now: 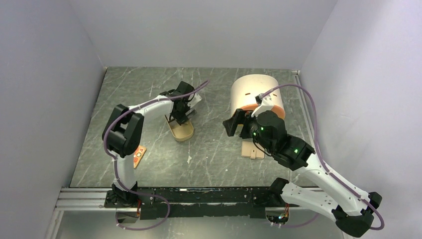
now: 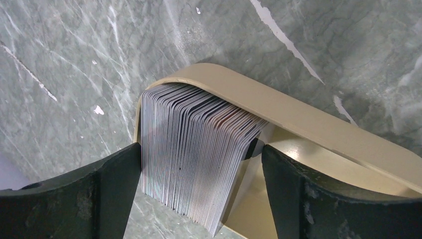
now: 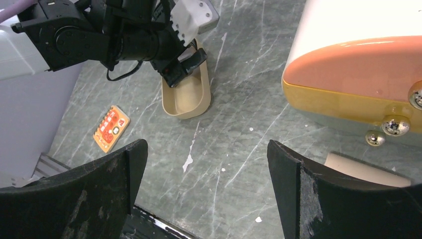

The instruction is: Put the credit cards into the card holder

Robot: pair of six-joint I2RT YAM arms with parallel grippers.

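A thick stack of thin cards (image 2: 189, 149) leans in one end of a beige round-ended tray (image 1: 183, 133). In the left wrist view, my left gripper is open, with a finger on either side of the stack. The near finger tip on the right reaches inside the tray, close to the stack's edge. From the top the arm hides most of the cards. The card holder (image 1: 253, 151), a pinkish-beige folded case with a snap strap, lies on the table at the right. My right gripper is open and empty, raised up and left of the holder.
Behind the card holder stands a large white rounded box (image 1: 255, 92) with an orange front and metal knobs. An orange spiral notebook (image 3: 111, 128) lies at the left. Bare marble tabletop (image 1: 211, 154) separates tray and holder.
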